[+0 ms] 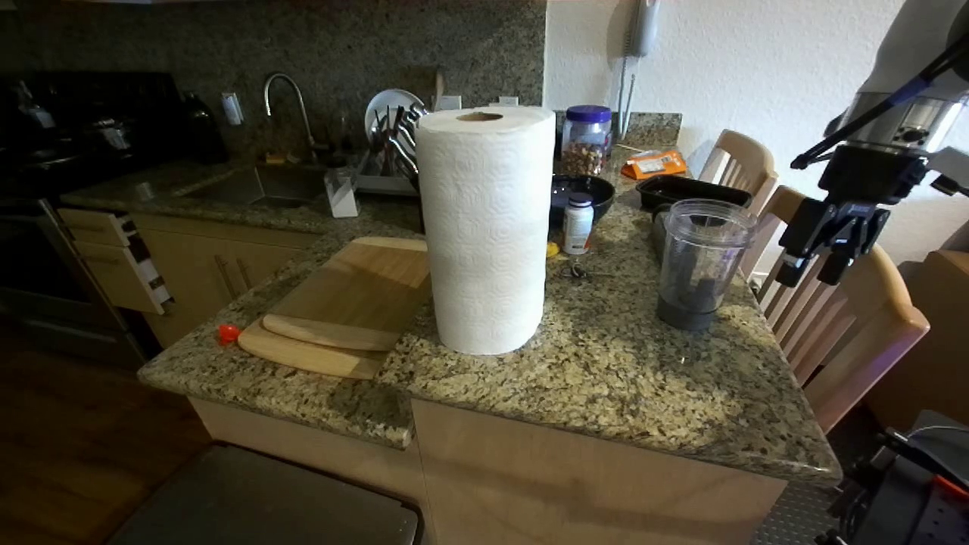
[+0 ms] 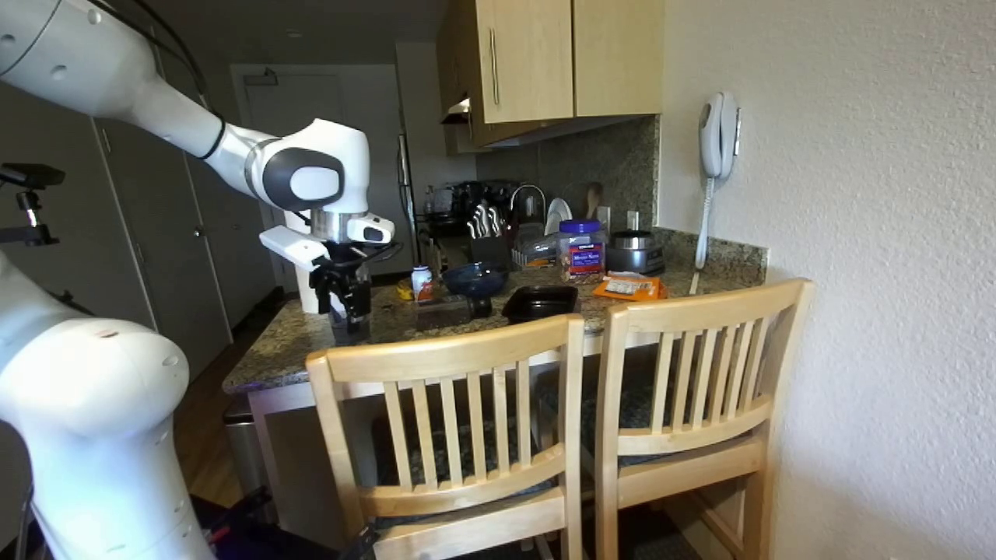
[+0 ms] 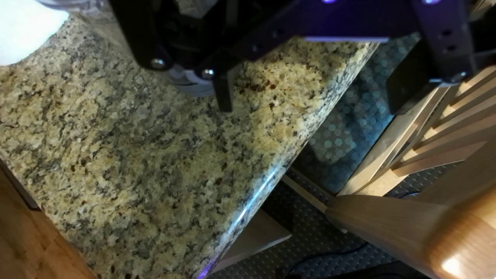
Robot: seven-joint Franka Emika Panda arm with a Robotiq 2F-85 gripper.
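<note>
My gripper (image 1: 811, 271) hangs at the right, above and past the counter's edge on the chair side. In the wrist view its two fingers (image 3: 223, 95) stand wide apart, so the gripper is open, and only the counter and a chair's blue seat show between them. A clear blender cup (image 1: 706, 263) with a dark base stands upright on the counter, left of the gripper in exterior view 1. Part of a clear container (image 3: 193, 83), probably that cup, shows behind one finger in the wrist view. A tall paper towel roll (image 1: 487, 236) stands near the counter's middle.
Cutting boards (image 1: 350, 291) lie left of the roll. Behind stand a white bottle (image 1: 577, 225), a dark bowl (image 2: 476, 278), a black tray (image 2: 541, 302), a nut jar (image 2: 583, 252) and an orange bag (image 2: 631, 286). Wooden chairs (image 2: 457, 347) line the counter. Its front right is bare.
</note>
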